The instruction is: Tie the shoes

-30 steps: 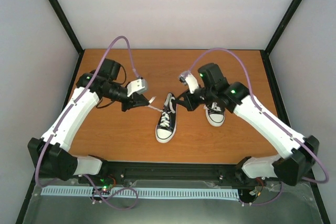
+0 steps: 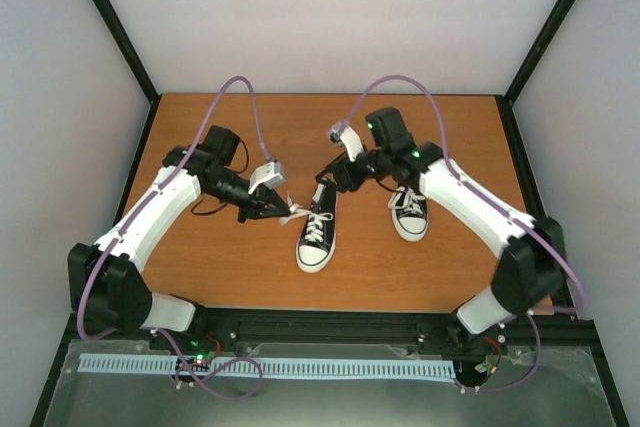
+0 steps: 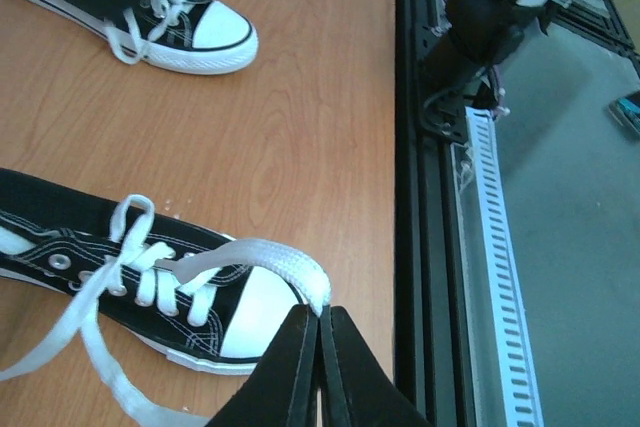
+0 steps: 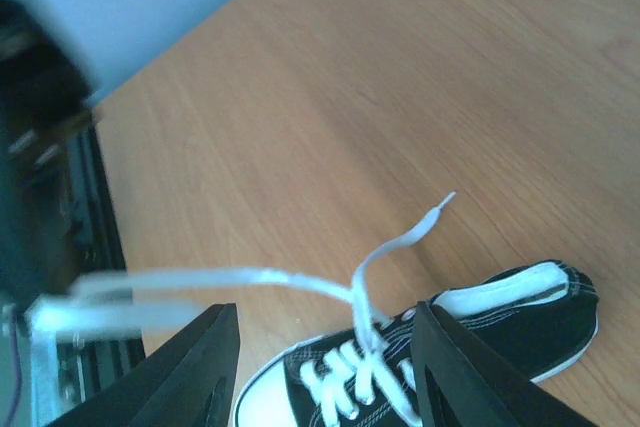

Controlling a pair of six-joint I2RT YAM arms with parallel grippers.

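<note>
The left black-and-white sneaker [image 2: 313,255] lies on the table with its toe toward the front. My left gripper, beside the shoe, is shut on a white lace [image 3: 275,259] that arches from the knot to its fingertips. Crossed laces [image 4: 366,339] and a knot sit over the eyelets, and a loose lace end [image 4: 410,235] points up and away in the right wrist view. My right gripper stands open above the shoe's heel end; laces show in the gap, but none looks gripped.
A second sneaker [image 2: 410,219] stands to the right with its laces [image 3: 160,19] on top, partly under my right arm. The wooden table [image 2: 230,272] is bare at the front and back. Dark frame rails edge it.
My right gripper has moved left to the shoe's heel end. My left gripper has shifted slightly right and toward the front, keeping the lace.
</note>
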